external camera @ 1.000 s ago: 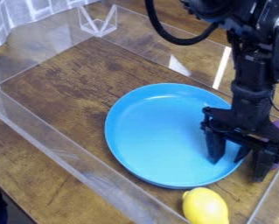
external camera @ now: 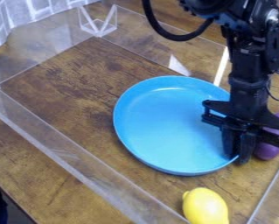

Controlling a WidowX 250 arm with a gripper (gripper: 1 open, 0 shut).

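Observation:
My black gripper (external camera: 240, 138) is low at the right edge of a blue round plate (external camera: 163, 118), fingertips angled down over its rim. It looks shut; whether anything is between the fingers is hidden. A purple object (external camera: 268, 147) sits just right of the fingertips, partly behind the gripper. A yellow object (external camera: 205, 207) lies below the plate at the bottom of the view.
The wooden surface (external camera: 62, 101) is clear to the left of the plate. Transparent walls (external camera: 89, 171) run along the lower left and back of the area.
The blue plate has shifted slightly right and up in the view. The gripper has moved a little, and more of the purple object shows beside it.

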